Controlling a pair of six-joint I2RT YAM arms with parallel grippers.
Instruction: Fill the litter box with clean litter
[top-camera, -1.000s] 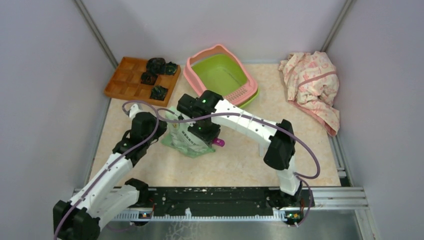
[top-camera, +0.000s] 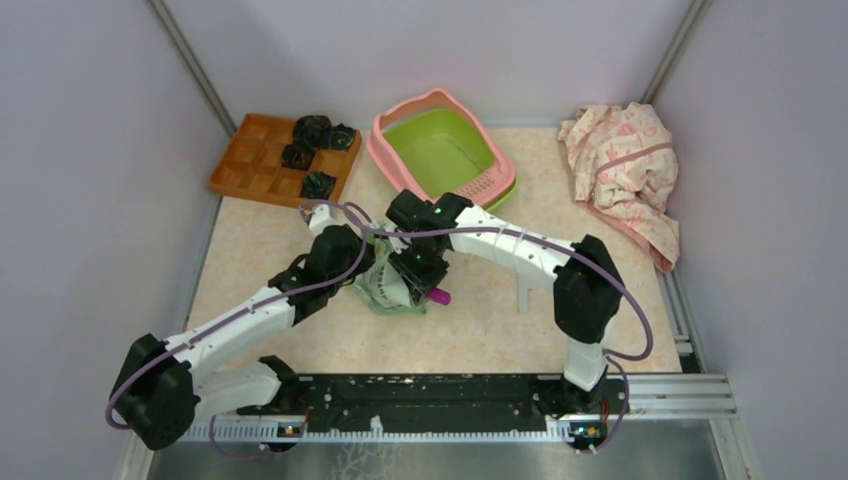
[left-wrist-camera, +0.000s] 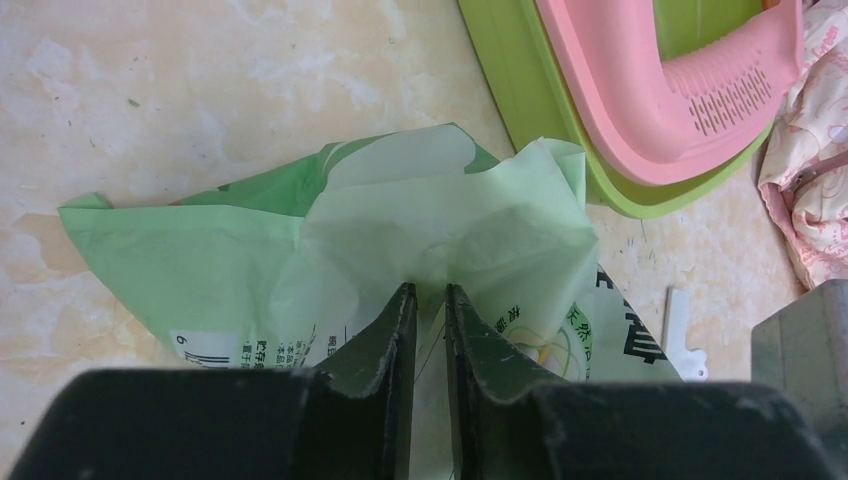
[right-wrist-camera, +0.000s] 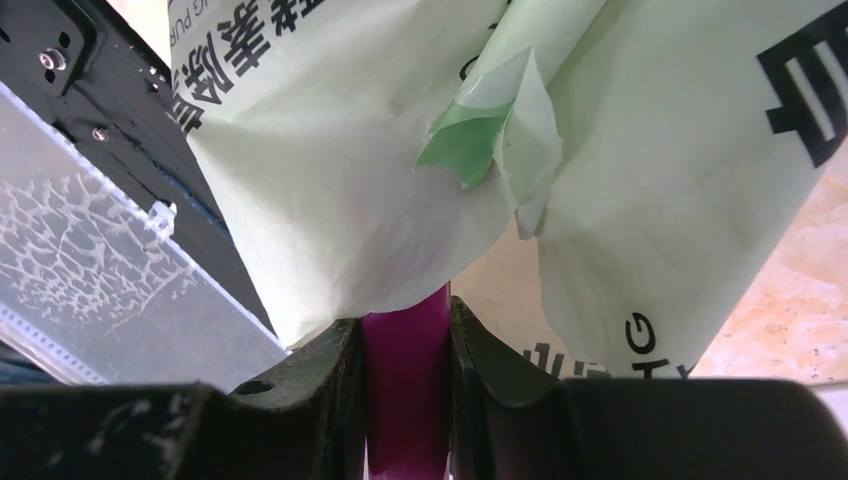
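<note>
A crumpled pale green litter bag (top-camera: 385, 285) (left-wrist-camera: 200, 260) (right-wrist-camera: 330, 190) lies in front of the litter box, a pink rim (top-camera: 490, 180) (left-wrist-camera: 640, 130) over a green tray (top-camera: 440, 150). My left gripper (top-camera: 365, 255) is shut on the upper part of the bag, fingertips nearly together. My right gripper (top-camera: 425, 285) is shut on a magenta cylindrical object (top-camera: 440, 296) (right-wrist-camera: 405, 390) at the bag’s front right; its far end is hidden by the bag.
A wooden compartment tray (top-camera: 240, 160) with several dark bundles stands back left. A patterned cloth (top-camera: 620, 170) lies back right. A small white flat object (top-camera: 522, 295) (left-wrist-camera: 677, 330) lies right of the bag. Front-left tabletop is clear.
My left gripper has moved right onto the bag, which is now more bunched. The right gripper and magenta object shifted slightly to the right and toward the front in the last second.
</note>
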